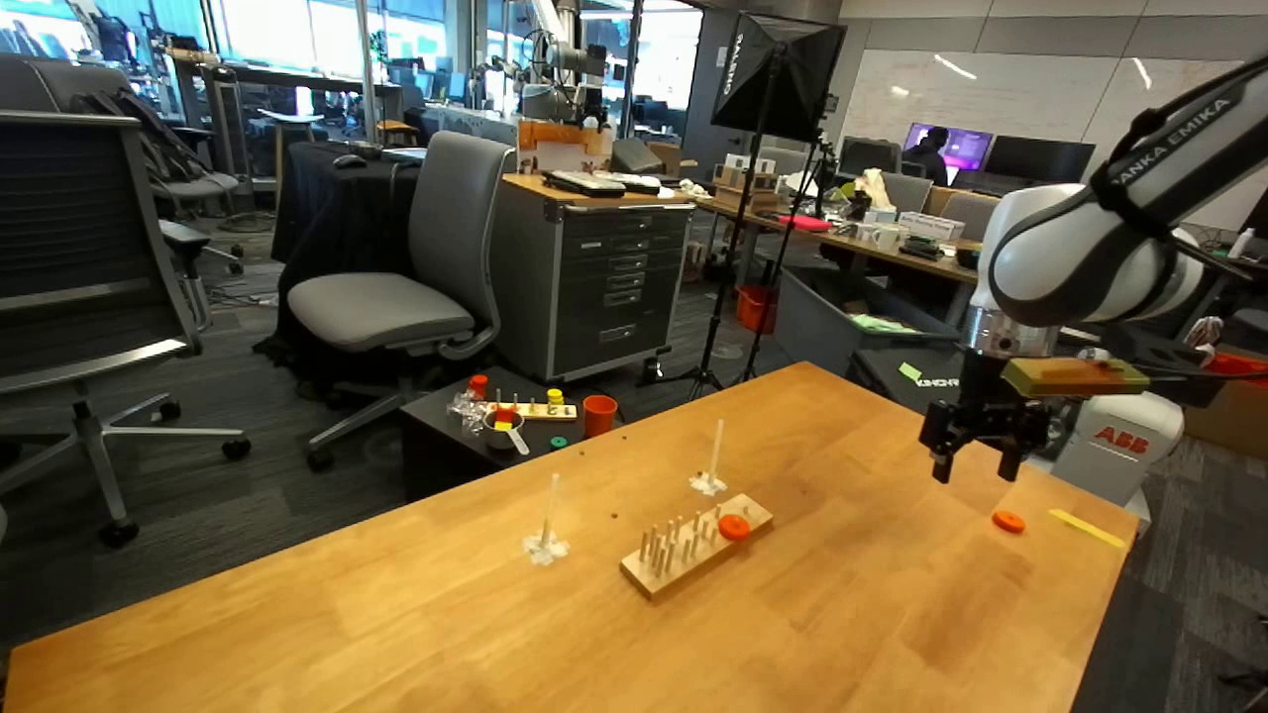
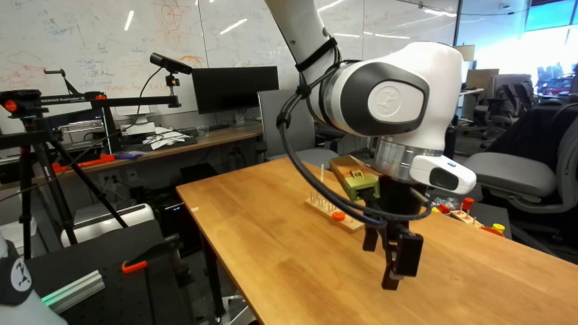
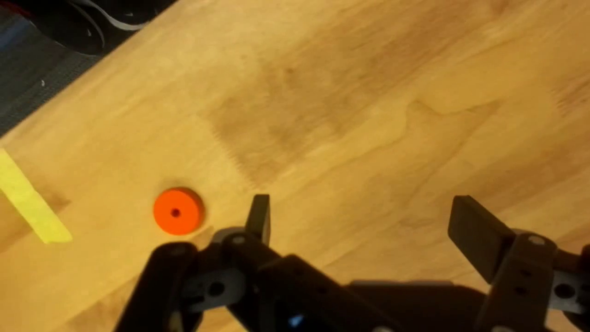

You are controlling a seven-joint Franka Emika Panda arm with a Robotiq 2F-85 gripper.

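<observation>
My gripper is open above the table, its fingers wide apart and only bare wood showing beyond the gap. In the wrist view an orange disc (image 3: 175, 212) with a small centre hole lies flat on the table, left of the left finger and apart from it. The same disc (image 1: 1007, 522) is near the table's right end in exterior view 1, below my raised gripper (image 1: 975, 465). A wooden peg board (image 1: 666, 570) bears rows of thin pegs, and a second orange disc (image 1: 733, 527) sits at its right end.
Two upright sticks (image 1: 716, 452) are fixed to the table behind the board. Yellow tape (image 1: 1088, 528) marks the table near its right edge. Broad bare wood lies between board and loose disc. A low black side stand holds an orange cup (image 1: 599, 415) and small parts.
</observation>
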